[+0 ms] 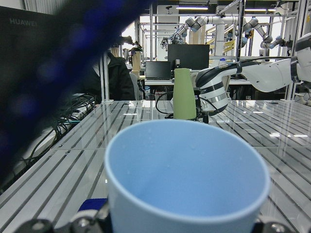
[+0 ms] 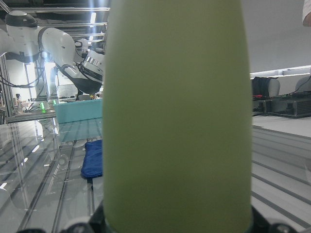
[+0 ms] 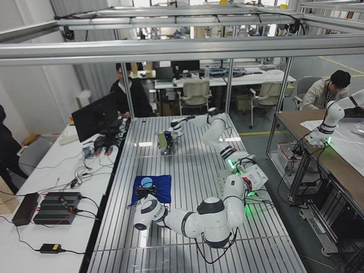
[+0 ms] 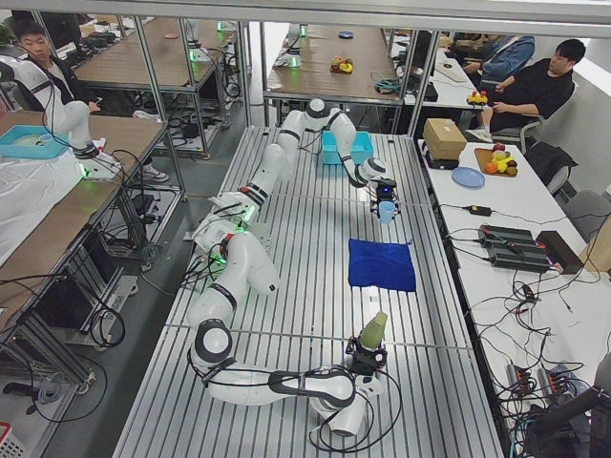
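Observation:
A light blue cup [image 1: 187, 179] fills the lower left wrist view, held in my left gripper [image 4: 386, 198]; in the camera left view the cup [image 3: 147, 182] is over the blue cloth [image 3: 161, 181], near that cloth's edge in the camera right view. My right gripper [image 4: 366, 352] holds a green tapered cylinder [image 4: 373, 329] upright, which fills the right wrist view. The right fingertips are mostly hidden by the cylinder.
A turquoise bin [image 4: 347, 147] stands at one end of the slatted metal table [image 4: 305, 219]. The side desk holds a monitor [image 3: 94, 116], cables and black boxes [image 3: 57, 207]. The table's middle is otherwise clear.

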